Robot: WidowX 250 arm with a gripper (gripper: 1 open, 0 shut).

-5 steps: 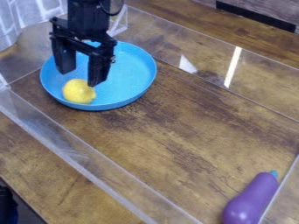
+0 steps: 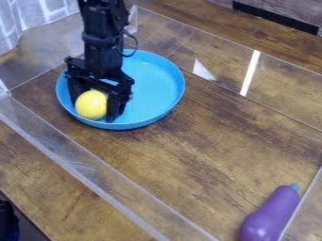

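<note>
My black gripper [image 2: 96, 87] is lowered into a blue bowl [image 2: 158, 94] at the upper left, its fingers around a yellow rounded object [image 2: 90, 105] near the bowl's front left side. The fingers stand open; whether they touch the yellow object I cannot tell.
A purple eggplant [image 2: 269, 216] lies at the lower right. The wooden surface [image 2: 189, 169] between the bowl and the eggplant is clear. Clear plastic edges run along the left side and the right.
The gripper has come down from above the bowl to around the yellow object. The bowl sits slightly farther right than about a second ago.
</note>
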